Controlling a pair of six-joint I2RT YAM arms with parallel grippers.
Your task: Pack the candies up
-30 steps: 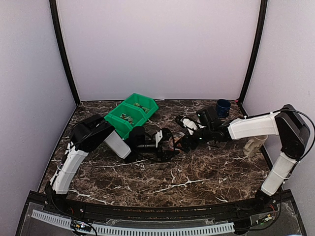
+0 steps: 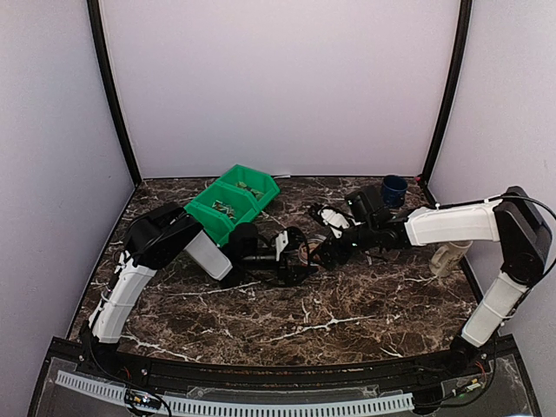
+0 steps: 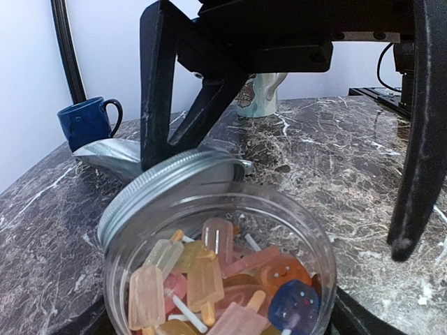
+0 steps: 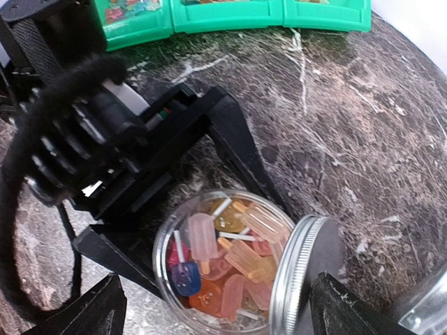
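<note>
A clear jar of candies (image 3: 216,286) sits between the open fingers of my left gripper (image 2: 300,261), seen low in the left wrist view and centred in the right wrist view. Its silver-rimmed lid (image 4: 300,272) is tilted up on one side of the rim. My right gripper (image 2: 326,252) is over the jar at that lid, part open, with one black finger (image 3: 160,105) reaching down to the lid in the left wrist view; whether it grips the lid is unclear.
A green divided bin (image 2: 230,200) stands behind the left arm. A silver pouch (image 3: 105,157) lies beside the jar. A blue mug (image 2: 393,191) is at the back right and a pale mug (image 2: 447,259) at the right. The front table is clear.
My right gripper has shifted very slightly over the jar in the top view. The left arm looks unchanged.
</note>
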